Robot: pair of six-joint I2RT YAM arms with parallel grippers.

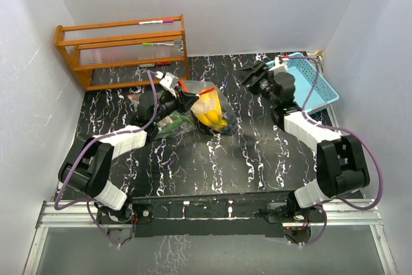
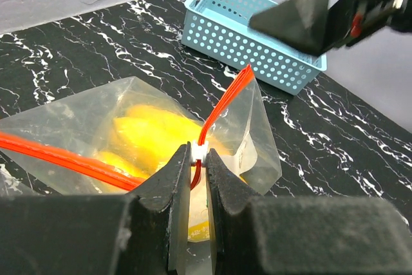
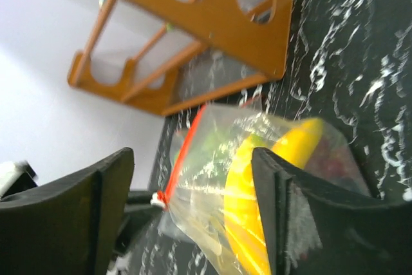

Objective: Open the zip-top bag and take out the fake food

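Observation:
Yellow, banana-like fake food [image 1: 211, 118] lies inside a clear bag [image 1: 226, 125] with a red zip strip [image 2: 226, 98]. My left gripper is shut on the zip edge at the white slider [image 2: 199, 151], and the strip bends there. I cannot tell how far the zip is parted. To the right of the bag and clear of it, my right gripper [image 1: 244, 76] stands open. In the right wrist view its fingers [image 3: 103, 198] are well apart, with the bag and yellow food beyond them.
A light blue basket [image 1: 327, 92] stands empty at the back right, near the right arm. Under the left arm lies another clear bag with green contents [image 1: 181, 119]. A wooden rack [image 1: 84, 67] fills the back left. The front middle of the table is bare.

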